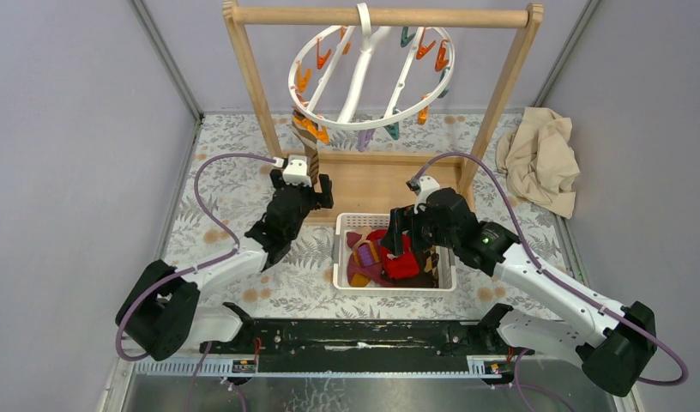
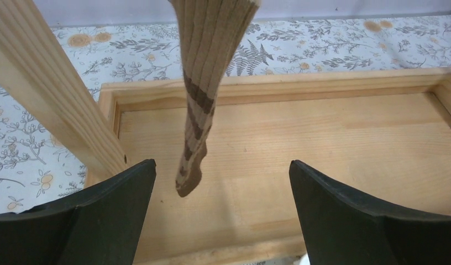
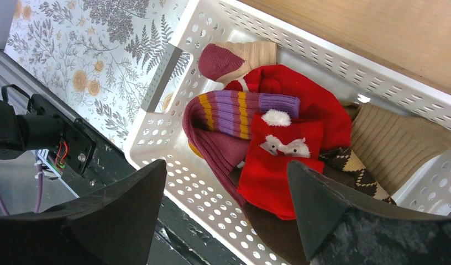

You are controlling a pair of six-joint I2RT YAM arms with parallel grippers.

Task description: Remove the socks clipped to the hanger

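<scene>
From the left side of the white round hanger (image 1: 359, 127) hangs one brown striped sock (image 1: 305, 139), near an orange clip (image 1: 310, 129). In the left wrist view this sock (image 2: 204, 83) dangles toward the gap between the open fingers, its toe free and nearer the left finger (image 2: 110, 207). My left gripper (image 1: 302, 184) stands open just below it, not gripping it. My right gripper (image 1: 398, 230) is open over the white basket (image 1: 340, 257), with nothing held. Inside the basket lie several socks, among them a red one with a face (image 3: 278, 171) and a purple striped one (image 3: 226, 113).
A wooden frame (image 1: 381, 16) carries the hanger, with its posts (image 1: 254, 81) on both sides and a wooden base (image 1: 364, 184) below. Several empty coloured clips hang round the ring. A beige cloth (image 1: 540, 163) lies at the right back.
</scene>
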